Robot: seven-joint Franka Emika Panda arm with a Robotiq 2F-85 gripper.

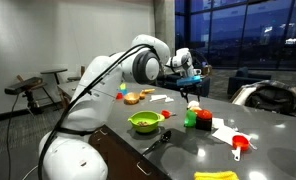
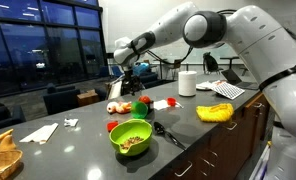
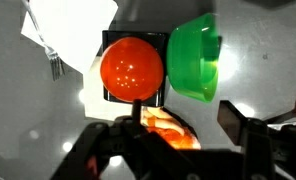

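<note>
In the wrist view my gripper stands open, its dark fingers [image 3: 231, 115] far apart at the bottom. No held object shows between them. Just beyond the fingertips a green bowl [image 3: 193, 58] appears tipped on its side, right of a round red object [image 3: 131, 68] on a black square base. In exterior view 1 the green bowl [image 1: 191, 118] sits low, just left of the red object [image 1: 204, 120], with the gripper above them. An orange item [image 3: 166, 125] shows below, partly hidden by the fingers.
A larger green bowl [image 1: 145, 121] with things in it stands nearer the arm. A red pan [image 1: 240, 142] and a yellow cloth [image 1: 216, 175] lie toward the front right. White paper [image 3: 73, 22] with a fork lies beside the red object.
</note>
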